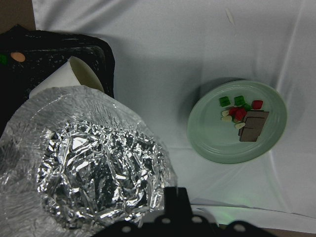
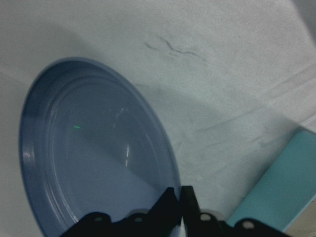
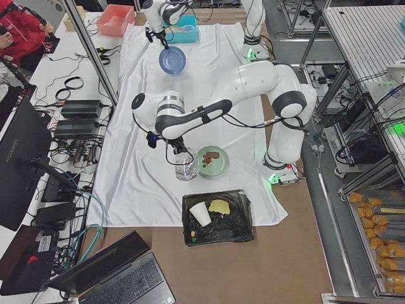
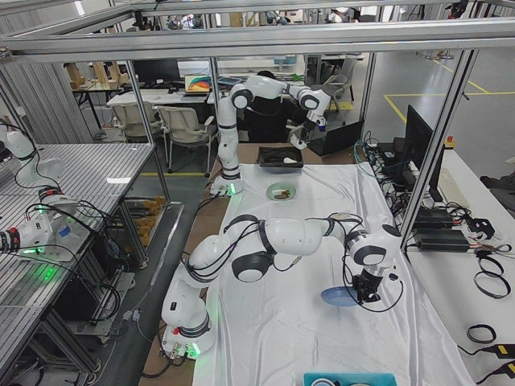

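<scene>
My left gripper is shut on a crumpled foil dish (image 1: pixel 98 168), held above the cloth beside the green plate (image 1: pixel 222 148), which holds brown pieces and small green, red and pale bits; in the camera left view the foil (image 3: pixel 185 170) hangs left of that plate (image 3: pixel 221 166). My right gripper is shut on the rim of the blue plate (image 2: pixel 89 143), with the teal bin (image 2: pixel 274 182) beside it. The blue plate (image 4: pixel 336 296) is also visible in the camera right view.
A black-lined tray (image 3: pixel 234 231) with a white cup (image 3: pixel 200 213) and yellow food stands at the table's near end in the camera left view. The teal bin (image 3: pixel 186 37) is at the far end. The white cloth between is mostly clear.
</scene>
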